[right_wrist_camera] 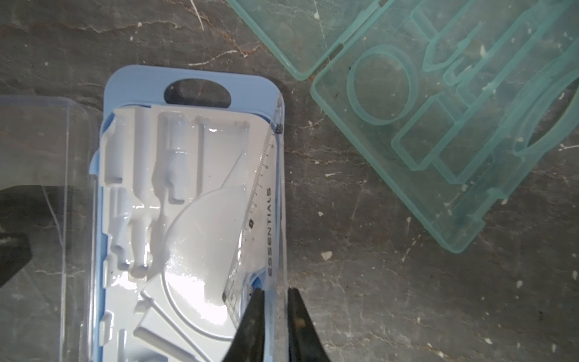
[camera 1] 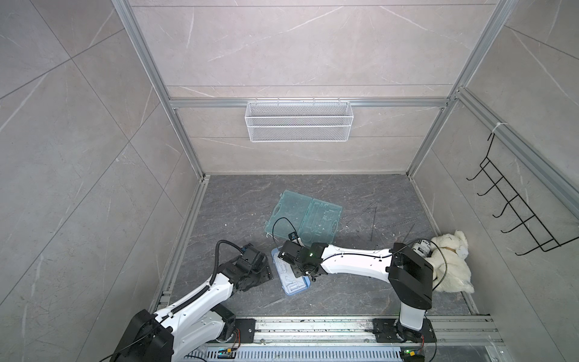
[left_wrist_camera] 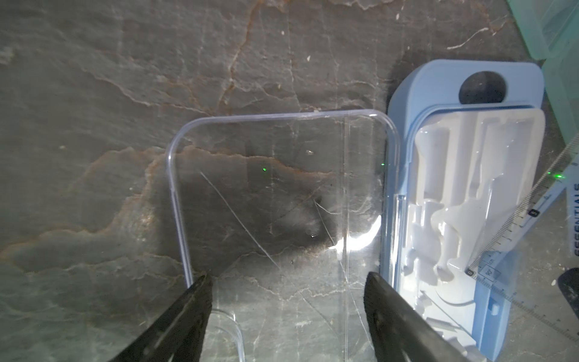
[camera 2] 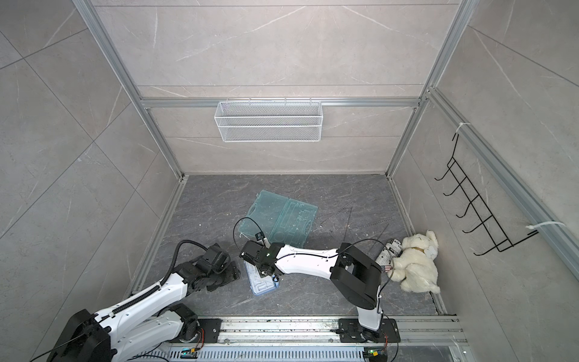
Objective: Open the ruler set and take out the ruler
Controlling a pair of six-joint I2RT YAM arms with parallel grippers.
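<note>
The light blue ruler set (right_wrist_camera: 193,81) lies open, its clear lid (left_wrist_camera: 265,199) to the left and white molded tray (right_wrist_camera: 129,157) exposed. A clear ruler (right_wrist_camera: 262,205) marked ESSENTIALS is tilted along the tray's right side, partly lifted out of it. My right gripper has its narrowly parted fingertips either side of the ruler's edge; whether they clamp it is unclear. My left gripper is open above the clear lid, nothing visible between its fingers.
An open teal plastic case (camera 1: 319,220) lies just behind the set. A white plush toy (camera 1: 452,271) sits against the right wall, and a wire basket (camera 1: 298,120) hangs on the back wall. Floor is clear at the back left.
</note>
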